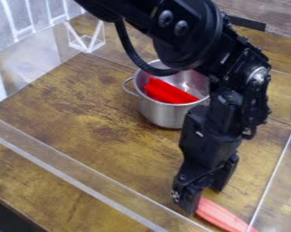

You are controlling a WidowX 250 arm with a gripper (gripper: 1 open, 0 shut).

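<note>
My black gripper (194,192) is low over the wooden table at the lower right, open, its fingers down at the upper-left end of a pink-red elongated object (223,217). Whether the fingers touch it is hard to tell. A steel pot (162,111) with a side handle stands behind the arm, holding a bright red object (167,90); the arm hides part of the pot.
The left and middle of the table (75,127) are clear. Transparent panels or edges run along the left, front and right. A white frame-like piece (84,36) sits at the back left.
</note>
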